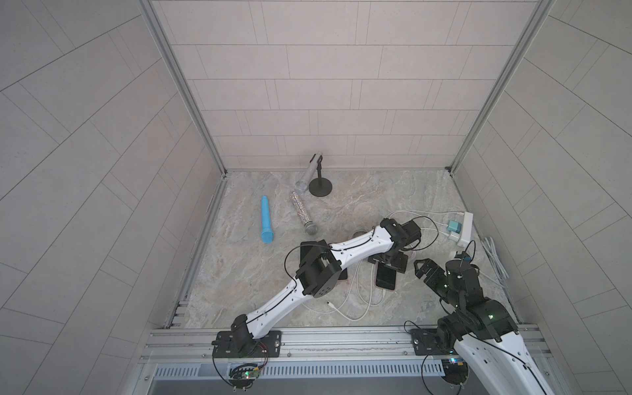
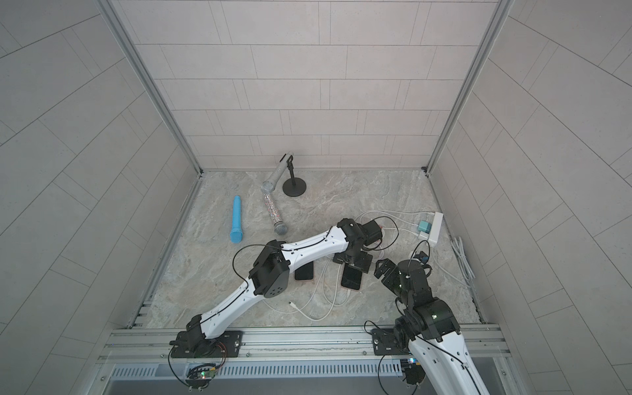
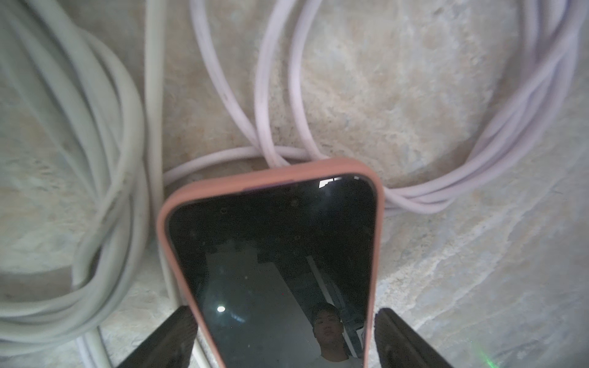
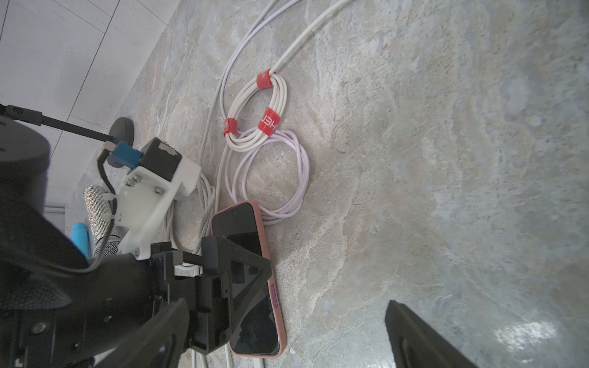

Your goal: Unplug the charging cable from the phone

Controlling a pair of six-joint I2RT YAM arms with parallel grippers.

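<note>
A pink-cased phone (image 3: 276,257) (image 4: 245,331) lies screen-up on coiled white and lilac cables. My left gripper (image 1: 391,262) is over it, fingers apart on either side of the case; whether they touch it I cannot tell. In the top left view a white cable (image 1: 381,297) runs from the near end of this phone (image 1: 385,279). My right gripper (image 2: 383,268) stands open to the right of the phone, nothing between its fingers.
A second phone (image 2: 304,273) lies partly under my left arm. A white power strip (image 1: 466,230) with plugs is at the right, a black stand (image 1: 320,187), glittery microphone (image 1: 301,210) and blue object (image 1: 266,220) behind and left. The back centre-right is clear.
</note>
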